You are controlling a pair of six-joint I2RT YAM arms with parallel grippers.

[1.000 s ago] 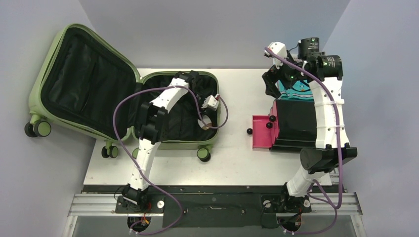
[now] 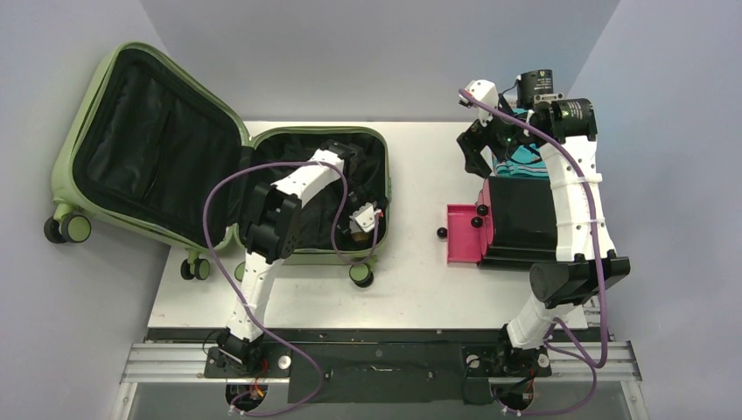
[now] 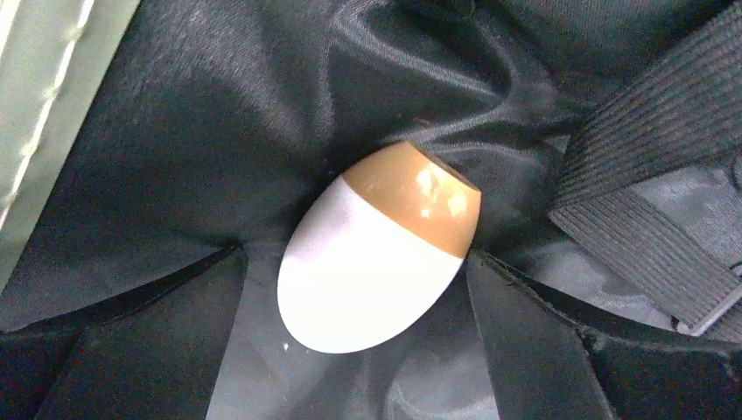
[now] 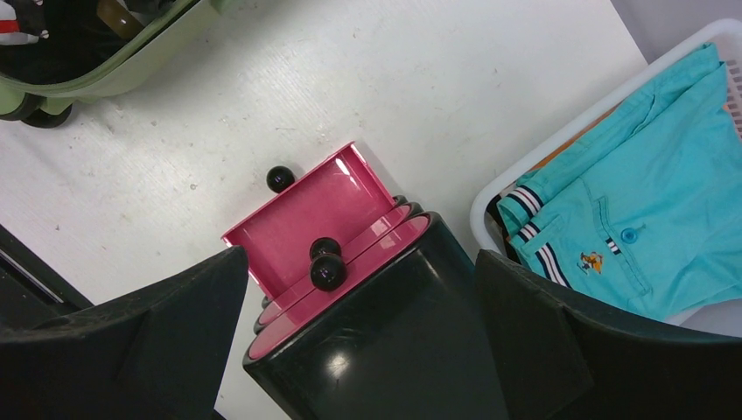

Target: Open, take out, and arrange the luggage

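Inside the open green suitcase on the left, a white, tan-topped oval item lies on the black lining. My left gripper is over it, open, with a finger at either side; whether they touch it I cannot tell. My right gripper is open and empty above the right side of the table, over a black-and-pink drawer box with black knobs and a pulled-out pink drawer.
A white basket with folded turquoise clothing stands behind the drawer box. A black knob is fixed to the front of the drawer. The table is clear between suitcase and box.
My left gripper has moved slightly toward the near side of the suitcase, over the oval item. My right arm has shifted a little to the left.
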